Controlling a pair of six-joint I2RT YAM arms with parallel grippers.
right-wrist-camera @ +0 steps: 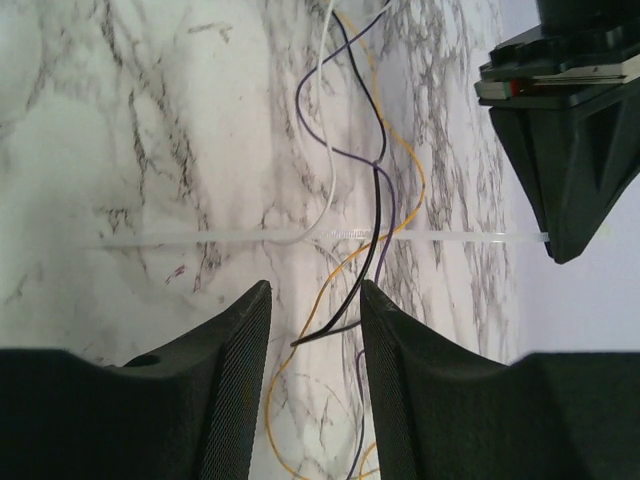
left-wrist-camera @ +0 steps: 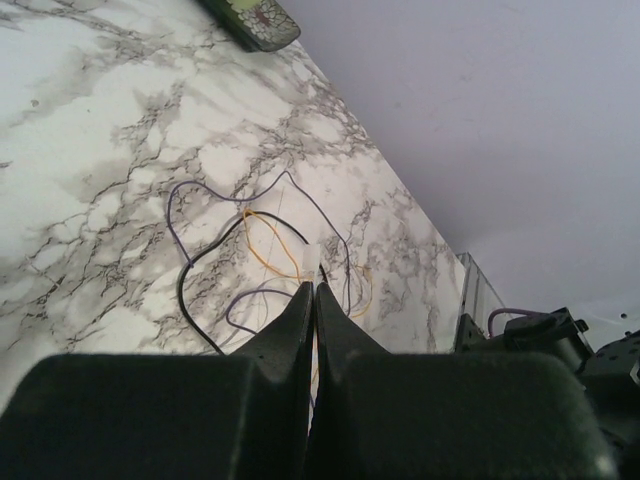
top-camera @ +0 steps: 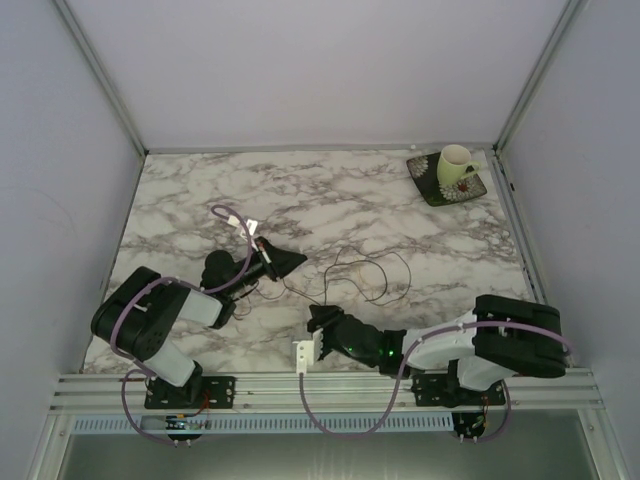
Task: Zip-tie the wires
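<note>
In the right wrist view, a translucent white zip tie stretches across the wires. Its far end meets the fingertips of my left gripper, which is shut on it; a pale piece shows just past these fingertips in the left wrist view. The black wire, purple wire and orange wire run together near the zip tie, loosely bunched. My right gripper is open over them, its two fingers apart; nothing looks gripped. Whether the zip tie passes under the wires or over them I cannot tell.
A green mug stands on a dark patterned tray at the back right. Loose wire loops spread right of the grippers. The marble table's back half is otherwise clear.
</note>
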